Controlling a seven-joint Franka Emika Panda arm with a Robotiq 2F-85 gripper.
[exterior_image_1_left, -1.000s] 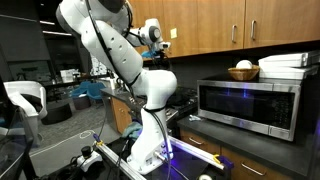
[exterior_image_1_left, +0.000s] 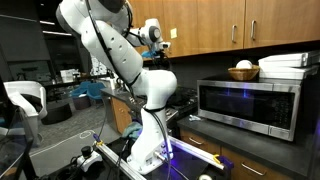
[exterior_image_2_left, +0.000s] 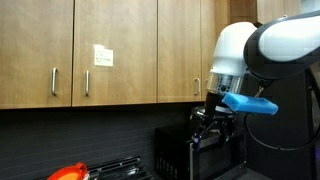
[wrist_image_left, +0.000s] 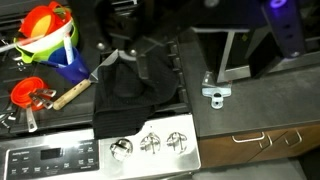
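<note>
My gripper (exterior_image_1_left: 165, 46) is raised high, close to the front of the wooden wall cabinets. In exterior view 2 the gripper (exterior_image_2_left: 214, 124) hangs below the white arm at the right; whether its fingers are apart cannot be made out. From above, the wrist view shows a black cloth (wrist_image_left: 128, 92) lying over the stove top and down its front edge. Left of it are a blue cup (wrist_image_left: 68, 66), a red strainer-like utensil (wrist_image_left: 28, 92) and a wooden-handled tool (wrist_image_left: 73, 95). Dark gripper parts cover the top of that view.
A large microwave (exterior_image_1_left: 245, 107) stands on the counter, with a basket (exterior_image_1_left: 243, 71) and white boxes (exterior_image_1_left: 287, 62) above it. Stove knobs (wrist_image_left: 151, 144) line the front. Bright bowls (wrist_image_left: 42, 24) sit at upper left. The dark counter (wrist_image_left: 255, 108) is mostly bare.
</note>
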